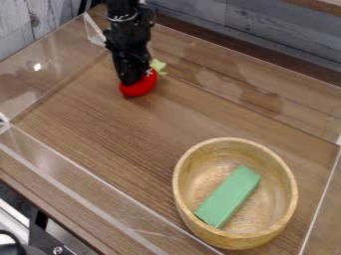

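Note:
My gripper, dark and seen from behind, is at the upper middle of the camera view, over a red object on the wooden table. A small pale green item shows just right of the gripper. The fingers are mostly hidden against the red object, so I cannot tell whether they are shut on it.
A round wooden bowl with a green block inside stands at the lower right. The middle and left of the table are clear. A wooden wall edge runs along the back right.

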